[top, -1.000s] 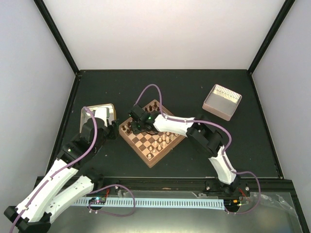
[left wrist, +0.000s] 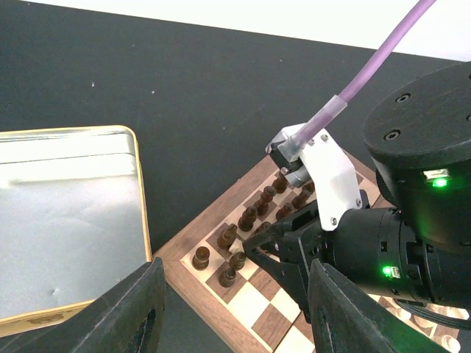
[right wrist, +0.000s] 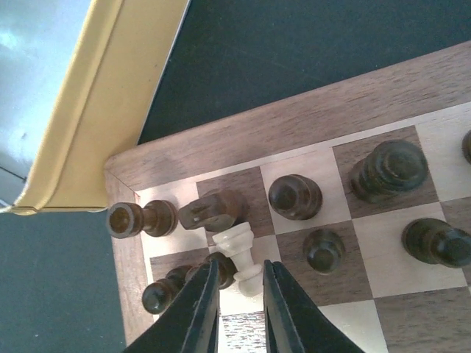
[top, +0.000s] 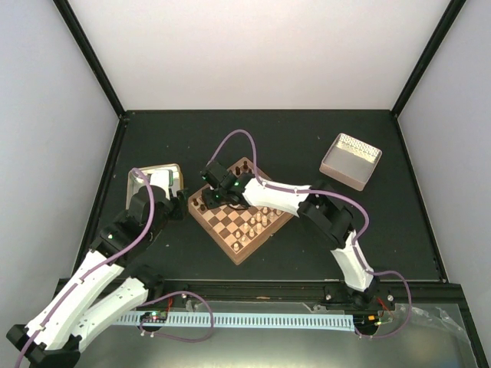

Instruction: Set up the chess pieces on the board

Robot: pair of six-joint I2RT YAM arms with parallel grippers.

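Observation:
The chessboard [top: 235, 248] holds dark pieces along its far-left side and white pieces near the front right. My right gripper reaches down among the dark pieces, its fingers close together at a white piece [right wrist: 234, 243] that leans beside them; whether they grip it is unclear. A dark rook [right wrist: 293, 196] and a dark pawn [right wrist: 323, 251] stand nearby. My left gripper hangs left of the board with its fingers apart, nothing between them, facing the right arm.
A metal tray [left wrist: 59, 220] lies left of the board. A pink box [top: 349, 161] sits at the back right. The dark table [top: 299, 130] is otherwise clear at the back and front right.
The right arm has shifted slightly, staying over the dark pieces at the board's left. The left arm shows no visible movement.

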